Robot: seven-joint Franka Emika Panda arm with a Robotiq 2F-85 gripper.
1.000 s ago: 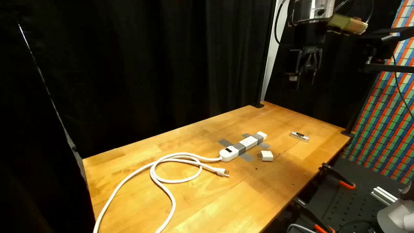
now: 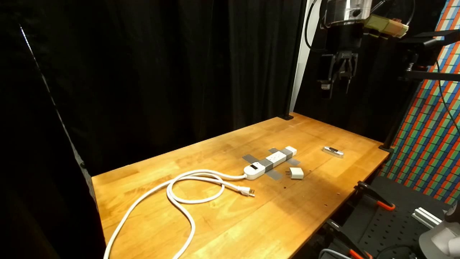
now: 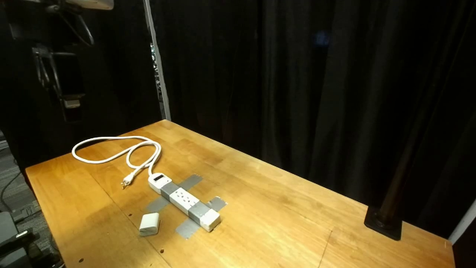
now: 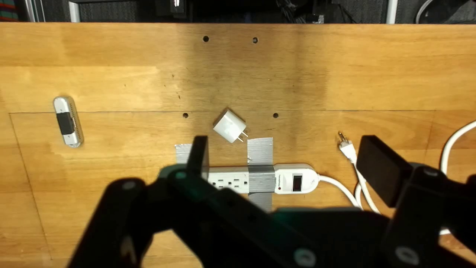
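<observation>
High above the table hangs my gripper, open, its two black fingers wide apart and nothing between them. Below it in the wrist view lies a white plug adapter [image 4: 229, 126] on its side, two prongs pointing toward the power strip. The white power strip [image 4: 295, 178] is held to the wood by grey tape; my left finger and the gripper body hide part of it. Exterior view 1 shows the adapter [image 2: 296, 173] just beside the strip [image 2: 276, 159], apart from it. The strip's outlets [image 3: 184, 198] are empty.
A small silver-and-black device [image 4: 68, 122] lies off to one side on the table. The strip's white cord [image 2: 191, 175] loops over the table's other end, its plug [image 2: 246, 191] loose on the wood. Clamps [image 2: 374, 195] grip the table edge. Elsewhere the tabletop [image 3: 267, 201] is clear.
</observation>
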